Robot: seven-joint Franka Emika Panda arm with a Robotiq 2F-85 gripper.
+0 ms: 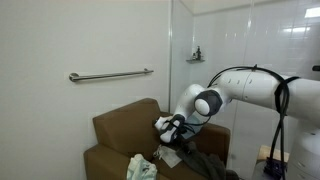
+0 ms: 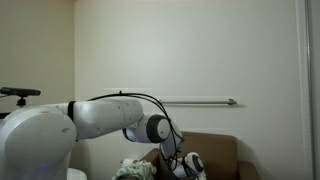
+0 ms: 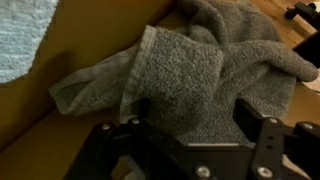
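Observation:
In the wrist view a grey towel (image 3: 190,80) lies crumpled on the brown couch, one folded flap standing up near the middle. My gripper is open over it, its two dark fingers (image 3: 250,122) set apart at the bottom of the view, with the towel below and beyond them. Whether the fingertips touch the cloth I cannot tell. In exterior view 1 the arm reaches down to the couch seat, and the dark grey cloth (image 1: 207,163) spreads beside the gripper.
A pale cloth (image 1: 141,168) hangs on the couch (image 1: 110,160) to the left; part of a light cloth (image 3: 22,35) shows at the wrist view's upper left. The couch back rises behind the gripper. A towel bar (image 1: 110,75) is on the wall above.

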